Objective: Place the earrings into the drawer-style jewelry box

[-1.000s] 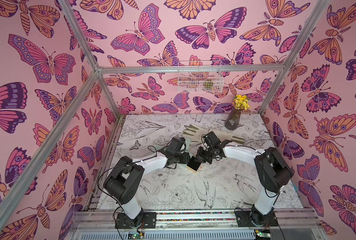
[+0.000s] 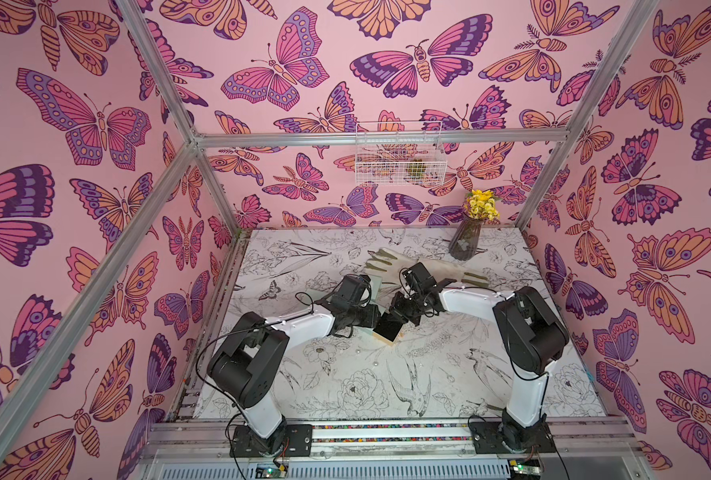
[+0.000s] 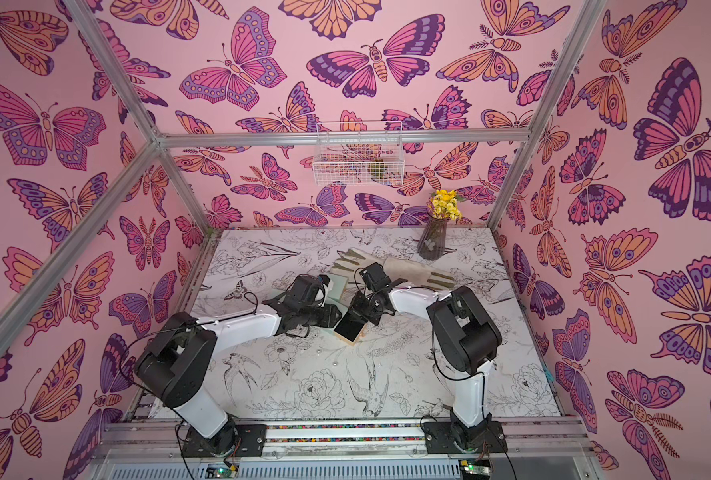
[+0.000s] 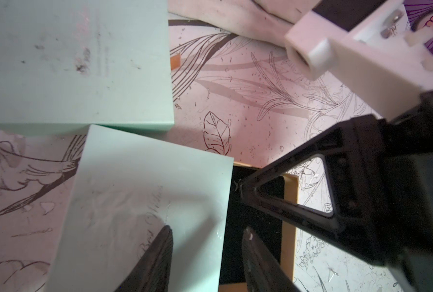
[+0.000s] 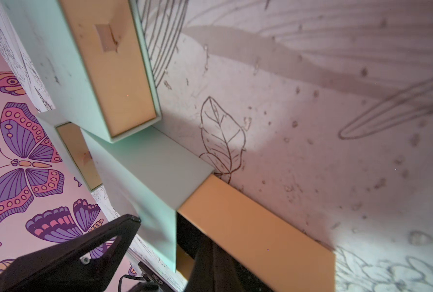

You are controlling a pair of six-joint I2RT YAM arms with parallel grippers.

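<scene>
A pale mint jewelry box sleeve lies on the table, its orange-sided drawer pulled part way out to the right. The drawer's black interior looks bare where it shows, but for a small pale thing at my right gripper's tips. Over the sleeve's open end is my left gripper, one finger over the sleeve and the other over the drawer; whether it pinches the sleeve edge is hidden. My right gripper is shut, its tips down at the drawer interior near the sleeve mouth, nothing seen between them. No earrings can be made out.
Close behind the sleeve sits another mint box. White and green-striped cloth lies behind the arms, and a vase of yellow flowers stands at the back right. The front table is mostly clear.
My right arm's elbow has swung left, and its gripper has shifted only slightly. The left arm, the box and the drawer look still.
</scene>
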